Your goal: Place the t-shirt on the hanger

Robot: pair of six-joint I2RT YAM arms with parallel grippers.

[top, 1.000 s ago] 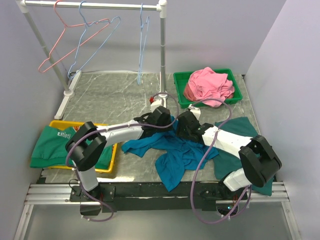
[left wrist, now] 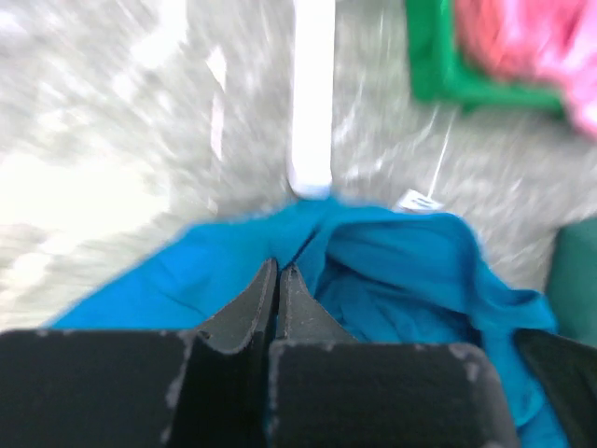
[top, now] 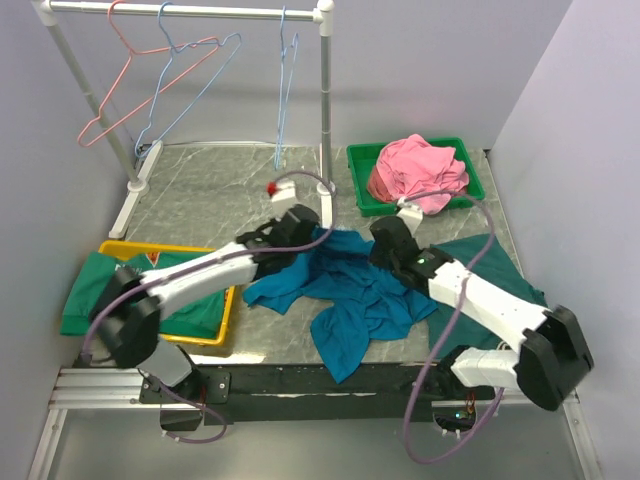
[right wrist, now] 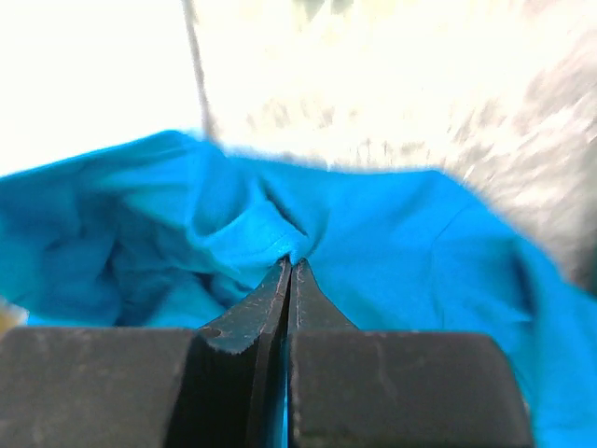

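Observation:
A blue t shirt (top: 350,320) lies crumpled on the marble floor in front of the rail. My left gripper is shut over it, pointing at a raised fold of the cloth; whether cloth is between the fingertips is hard to tell. My right gripper is shut, its tips against a bunched fold of the shirt. Pink and blue hangers (top: 125,62) hang on the rail (top: 215,12) at the back left.
A green basket (top: 365,207) with pink cloth stands at the back right. A yellow tray (top: 230,300) with green clothing is at the left. A dark green cloth (top: 490,250) lies at the right. Bare floor is in the back middle.
The left gripper has shifted left in the top view, away from the rail's right foot. The right arm has moved a little to the right at its elbow.

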